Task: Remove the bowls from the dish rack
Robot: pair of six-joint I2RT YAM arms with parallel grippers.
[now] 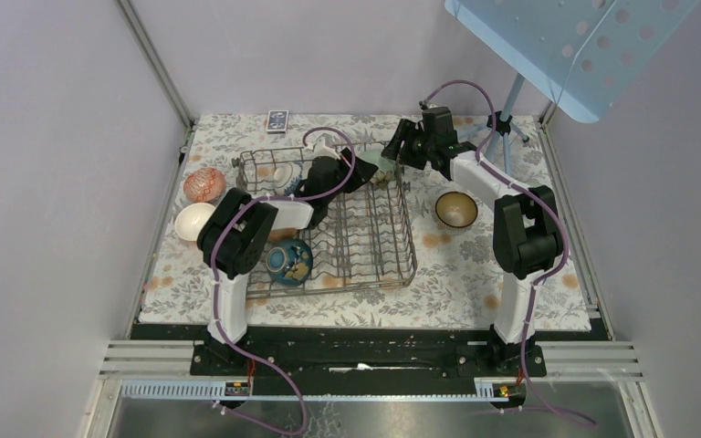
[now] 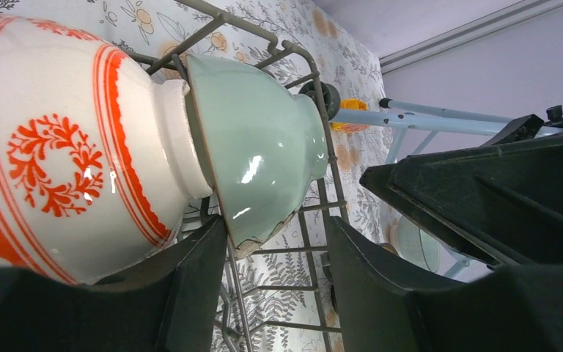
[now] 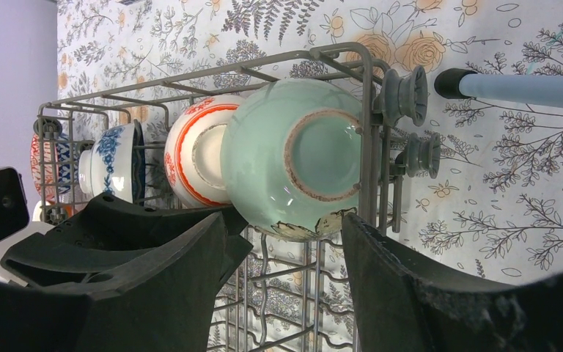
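In the dish rack (image 1: 409, 237), a celadon bowl (image 2: 256, 139) (image 3: 264, 147) stands on its side at the back right, beside a red-patterned white bowl (image 2: 59, 147) (image 3: 190, 139). My left gripper is part open at the lower edge of these bowls; whether it touches them is unclear. My right gripper is open over the celadon bowl's patterned rim, its fingers either side. A blue-and-white bowl (image 3: 110, 165) stands further left in the rack. A blue bowl (image 1: 289, 262) lies at the front left of the rack.
A white bowl (image 1: 192, 222) and red-patterned bowl (image 1: 204, 182) sit left of the rack; a brown bowl (image 1: 456, 209) sits right of it. A light-blue stand (image 3: 520, 92) rises at the back right. The front right table is clear.
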